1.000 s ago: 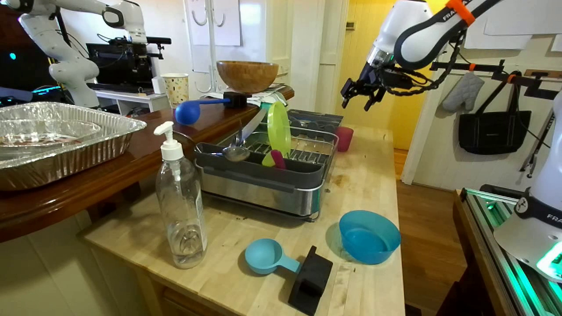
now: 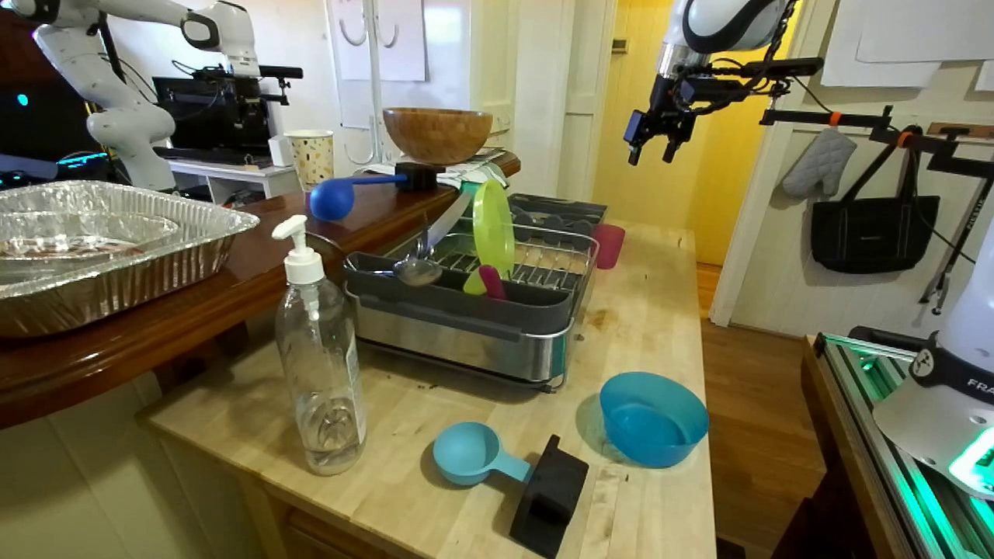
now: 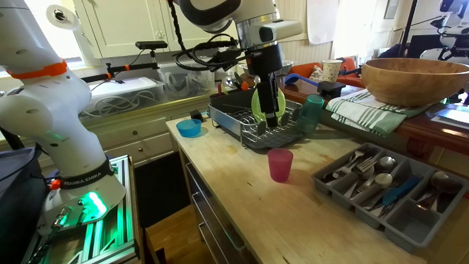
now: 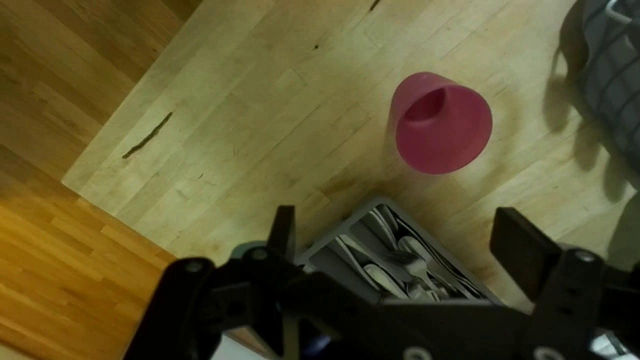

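Note:
My gripper (image 2: pixel 652 158) hangs open in the air above the wooden counter, with nothing between its fingers. In the wrist view its two black fingers (image 4: pixel 520 249) stand wide apart. A pink cup (image 4: pixel 444 129) stands upright on the counter, beyond the fingertips in that view and apart from them. The second exterior view shows the cup (image 3: pixel 280 165) between the dish rack and the grey cutlery tray (image 3: pixel 323 187). Part of the tray, with forks and spoons in it, shows between my fingers in the wrist view, well below them.
The dish rack (image 2: pixel 550 359) holds a green plate (image 2: pixel 493 228); a teal cup (image 3: pixel 310 114) is at its corner. A blue bowl (image 2: pixel 654 419), a light-blue scoop (image 2: pixel 468 453) and a pump bottle (image 2: pixel 321 391) occupy the counter's other end. Bare counter (image 3: pixel 263 215) lies before the pink cup.
Compared with a second ago, the arm has swung and its gripper has turned from a slant to point more nearly straight down. The objects on the counter have not moved.

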